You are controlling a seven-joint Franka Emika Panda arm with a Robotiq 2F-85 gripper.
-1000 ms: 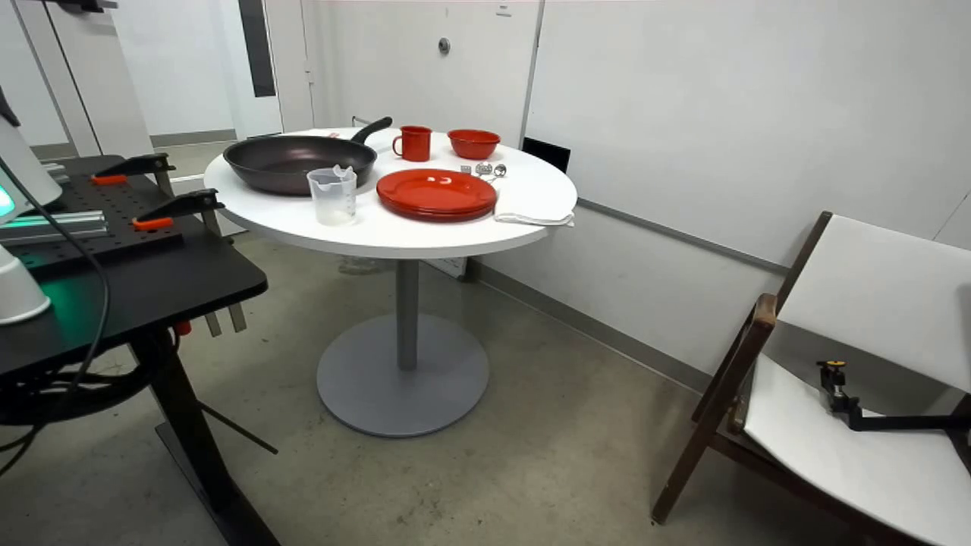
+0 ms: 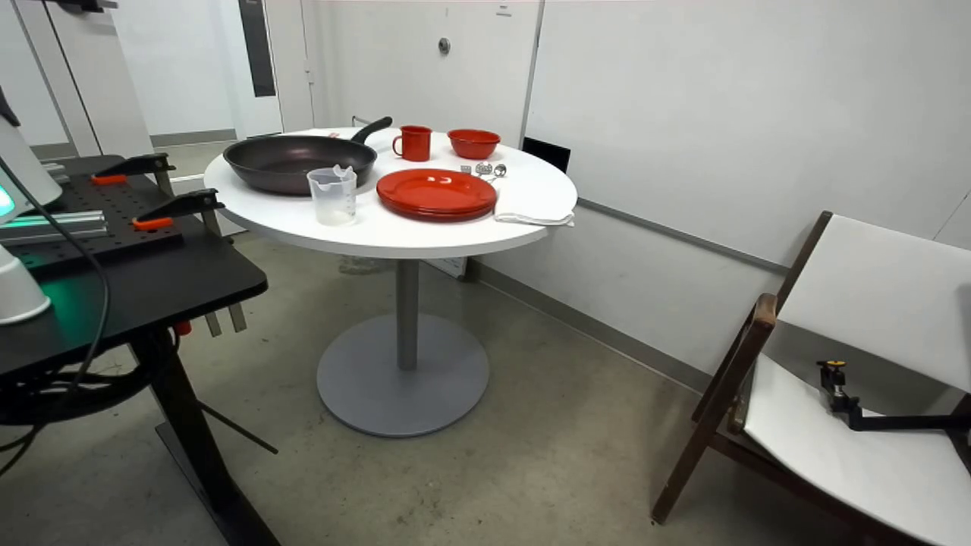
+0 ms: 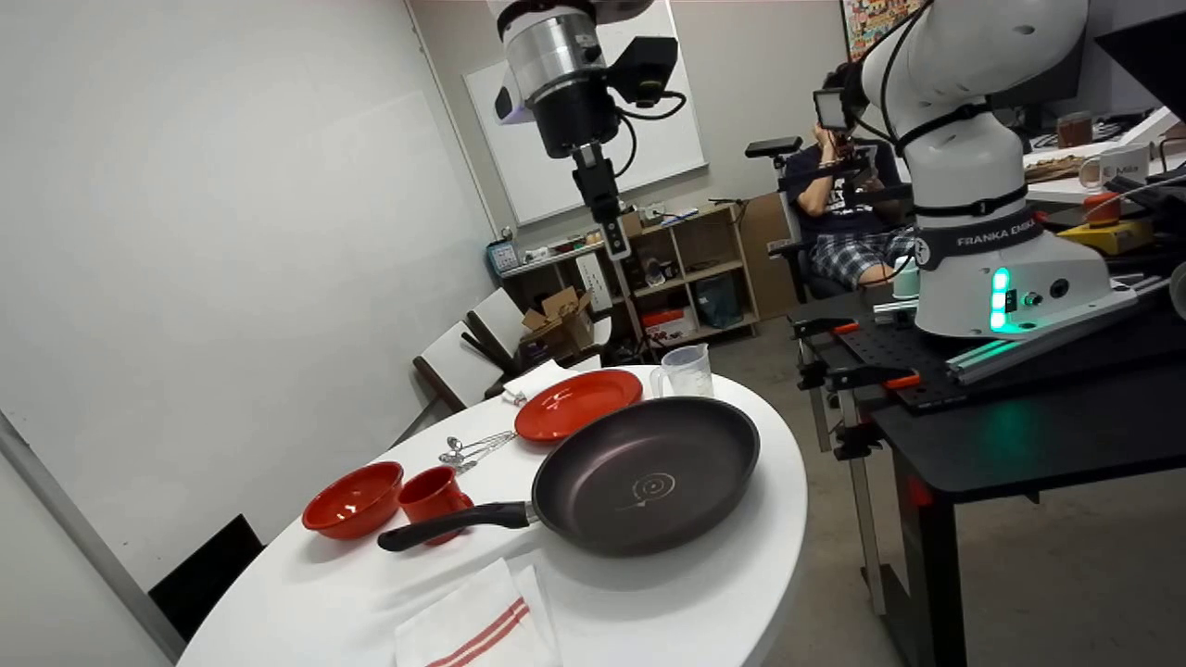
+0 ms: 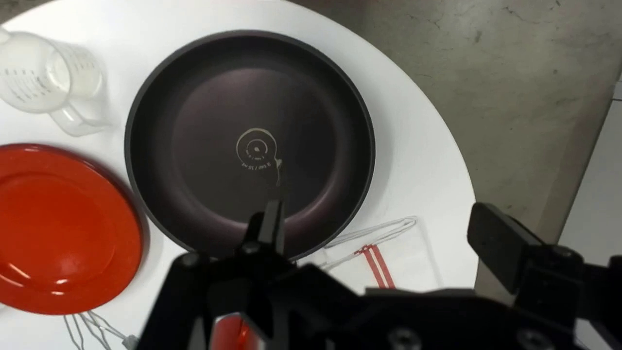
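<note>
My gripper is open in the wrist view, its two fingers wide apart and nothing between them. Below it lies a white round table (image 4: 408,157) with a dark frying pan (image 4: 256,146) and a folded white towel with red stripes (image 4: 402,256). In exterior view 2 the gripper (image 3: 613,239) hangs high above the table, clear of everything. The pan's black handle (image 3: 461,524) points toward a red mug (image 3: 434,495) and a red bowl (image 3: 353,500). A stack of red plates (image 2: 437,192) sits beside a clear measuring cup (image 2: 334,196).
Metal utensils (image 3: 475,446) lie between plates and mug, and another white cloth (image 2: 535,218) is at the table's edge. The black robot desk (image 3: 1034,445) stands apart from the table, clamps along its edge. A seated person (image 3: 839,200) is behind it.
</note>
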